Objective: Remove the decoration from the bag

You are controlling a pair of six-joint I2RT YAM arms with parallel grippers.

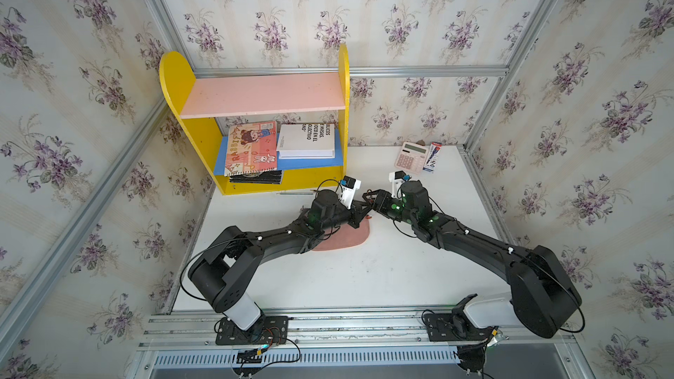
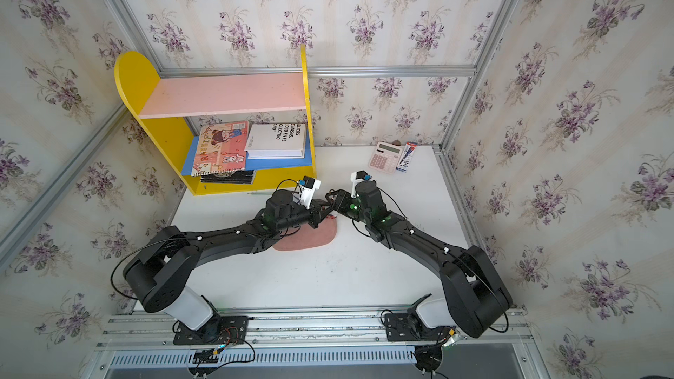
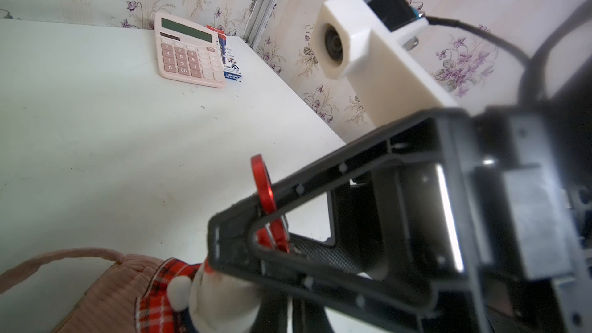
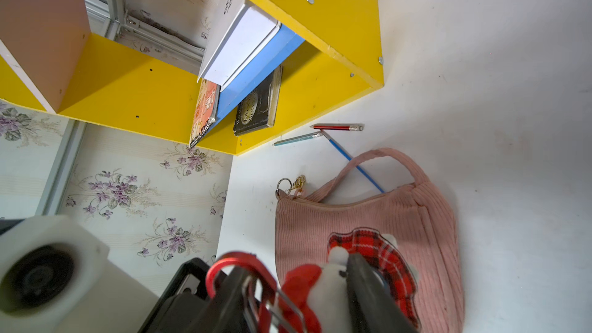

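A pink corduroy bag point(image 4: 363, 215) lies on the white table beneath both grippers. The decoration, a plush figure point(image 4: 331, 296) with red plaid and white fabric and a red carabiner point(image 3: 262, 178), hangs among the grippers' fingers in both wrist views. My left gripper point(image 1: 361, 208) and right gripper point(image 1: 377, 201) meet over the bag. The left one is shut; whether it holds any part of the decoration is hidden. The right gripper's fingers are round the carabiner, their closure unclear.
A yellow shelf point(image 1: 344, 84) with books stands at back left, pencils point(image 4: 336, 127) before it. A pink calculator point(image 1: 410, 155) and a box point(image 1: 431, 156) lie at back right. The table's front right side is clear.
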